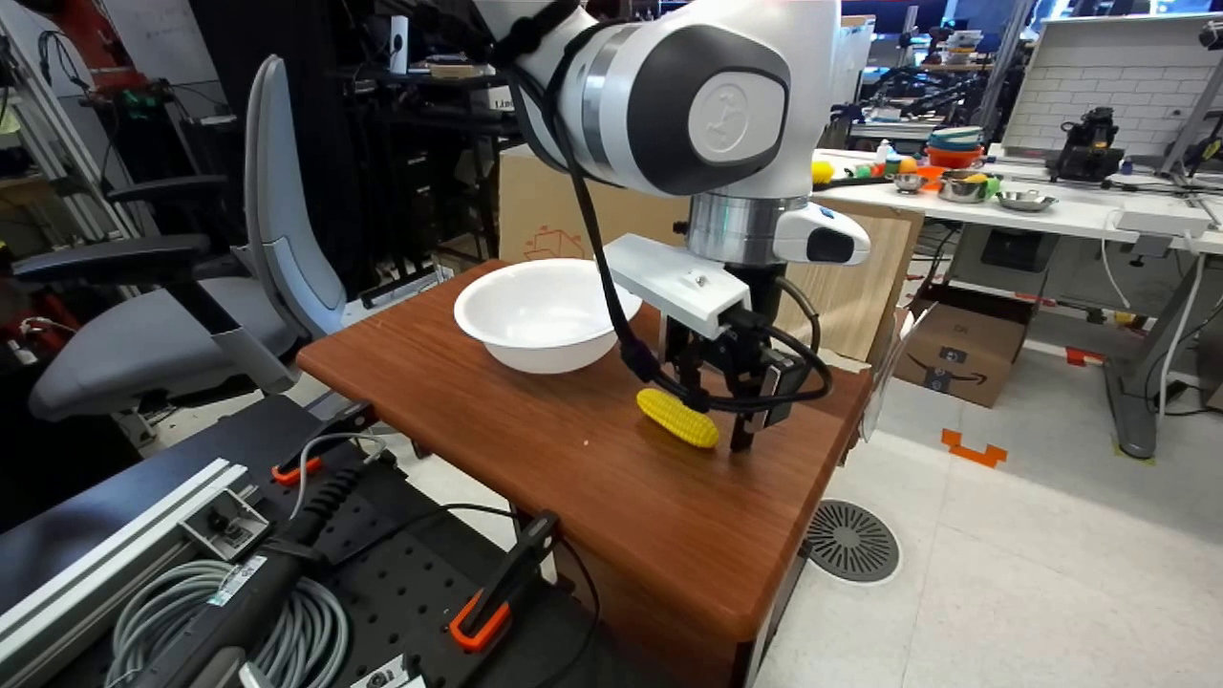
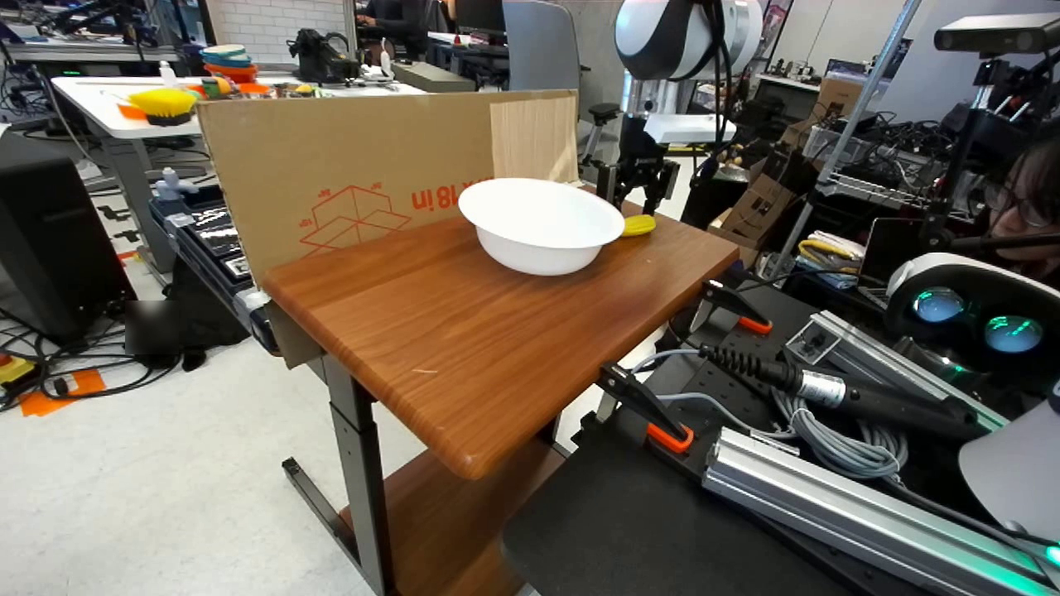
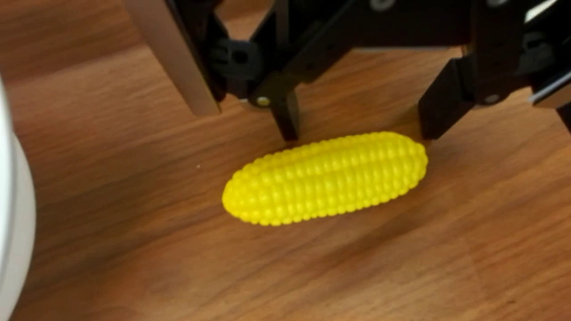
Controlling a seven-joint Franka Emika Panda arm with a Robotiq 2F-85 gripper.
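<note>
A yellow toy corn cob [image 3: 326,179] lies on the wooden table, whole and unobstructed in the wrist view. My gripper is open low over the table, its fingers apart along one long side of the cob. Nothing sits between the fingers. The right finger [image 3: 444,101] is close to the cob's right end; whether it touches cannot be told. In exterior view 1 the corn [image 1: 678,418] lies just left of my gripper's fingers. A white bowl [image 1: 547,310] stands farther back on the table, its inside seeming empty.
A cardboard panel [image 2: 387,179] stands along one table edge. Black clamps with orange tips [image 1: 504,585] grip the opposite edge beside a dark bench. The bare table [image 2: 447,328] is free on the bowl's other side from the cob.
</note>
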